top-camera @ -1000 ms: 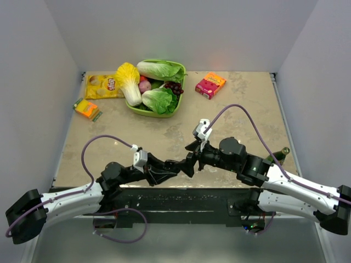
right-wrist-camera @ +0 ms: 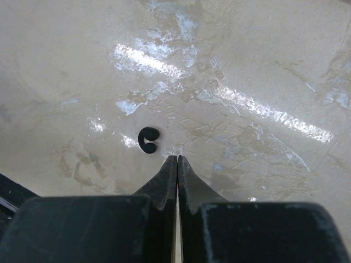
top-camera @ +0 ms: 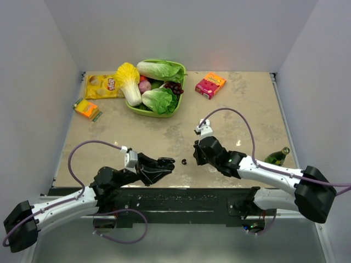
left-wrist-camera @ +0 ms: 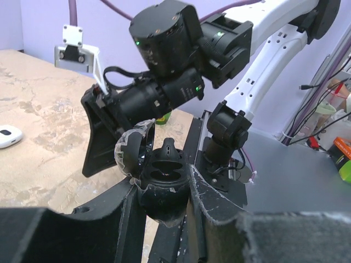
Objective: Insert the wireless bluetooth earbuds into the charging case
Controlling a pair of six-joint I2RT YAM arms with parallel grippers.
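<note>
My left gripper (top-camera: 164, 167) is shut on the black charging case (left-wrist-camera: 164, 186), held upright with its lid open. In the left wrist view one cavity and a raised piece show inside it; whether an earbud is seated is unclear. A small black earbud (right-wrist-camera: 148, 139) lies on the table, also visible in the top view (top-camera: 184, 161). My right gripper is shut with nothing between its fingertips, pointing down just beside that earbud.
A green basket of vegetables (top-camera: 131, 107), chips (top-camera: 101, 87), snack boxes (top-camera: 210, 85) and a green bottle (top-camera: 277, 158) sit around the edges. A white object (left-wrist-camera: 6, 136) lies on the table. The centre is mostly clear.
My right gripper has moved away from the case and turned down over the table, uncovering the earbud. Its fingers then closed next to the earbud without catching it. My left gripper has shifted slightly left with the case.
</note>
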